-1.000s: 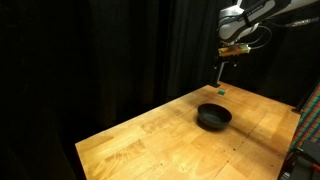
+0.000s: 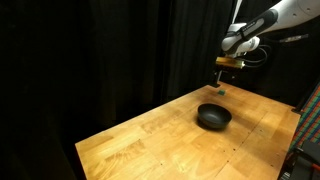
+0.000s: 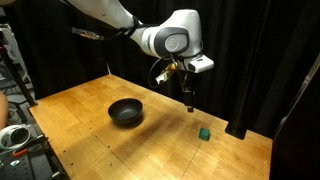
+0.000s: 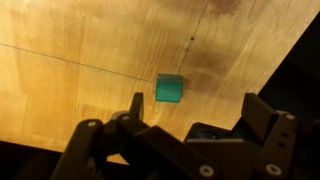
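A small green block [image 4: 169, 88] lies on the wooden table, seen from above in the wrist view between and a little beyond my fingertips. In exterior view 2 the same block [image 3: 204, 134] rests alone near the back of the table. My gripper is open, its fingers wide apart with nothing between them. It hangs above the table; in exterior view 2 the gripper [image 3: 188, 98] is up and to the left of the block. Exterior view 1 shows the block [image 2: 222, 92] small, below the gripper [image 2: 230, 65].
A black bowl [image 2: 213, 116] stands on the wooden table [image 2: 150, 140], well apart from the block. Dark curtains [image 3: 245, 65] hang behind the table's back edge. The table around the block is clear, and a wide bare stretch lies to the bowl's left in exterior view 1.
In exterior view 1 the arm has shifted down over the last second, and its hand has come a bit lower. The block and the bowl have not moved.
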